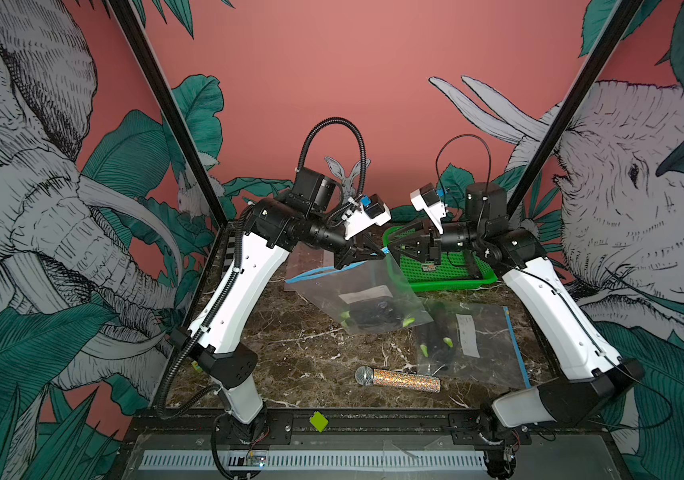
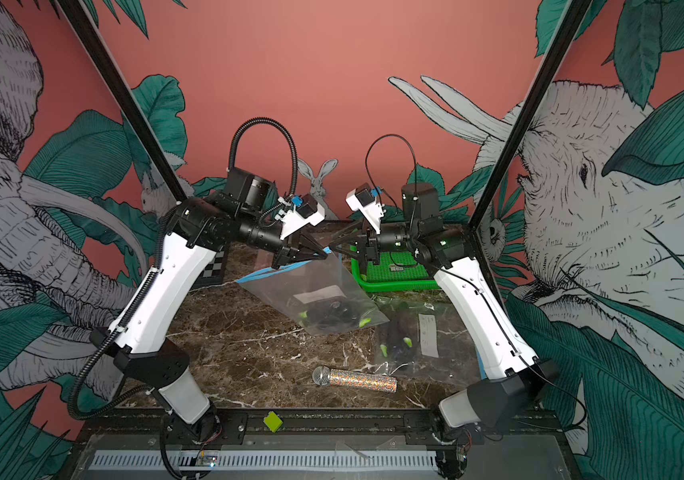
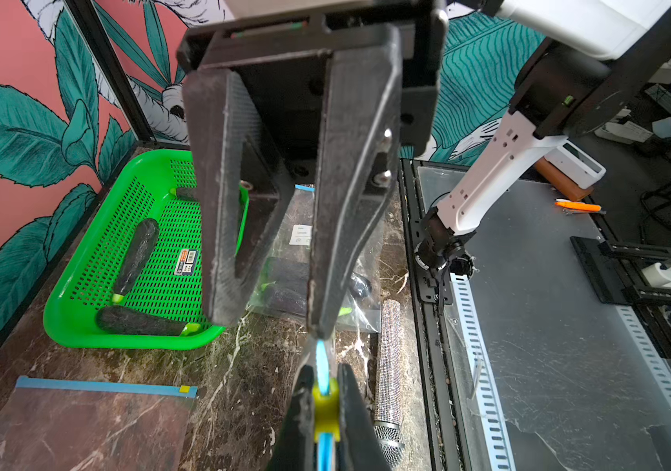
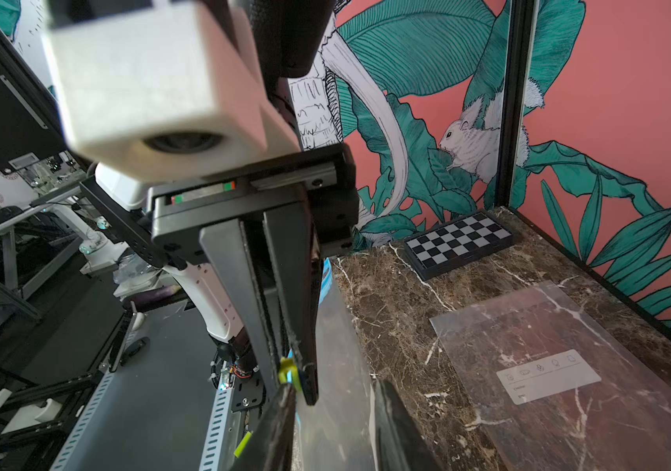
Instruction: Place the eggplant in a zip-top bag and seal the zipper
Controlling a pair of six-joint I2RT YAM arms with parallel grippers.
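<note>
My left gripper is shut on the zipper's blue strip at its yellow slider (image 3: 327, 406), holding a clear bag (image 1: 366, 296) up over the table. Dark eggplants with green stems (image 1: 408, 321) show inside it. My right gripper faces the left one just beside the slider, its fingers apart, with no hold visible. A second bag (image 1: 486, 344) with eggplants inside lies flat at the right.
A green basket with several eggplants stands at the back right. An empty bag (image 4: 571, 392) lies at the back left beside a checkerboard (image 4: 457, 243). A glittery microphone (image 1: 402, 379) lies at the front. Bare marble shows at left.
</note>
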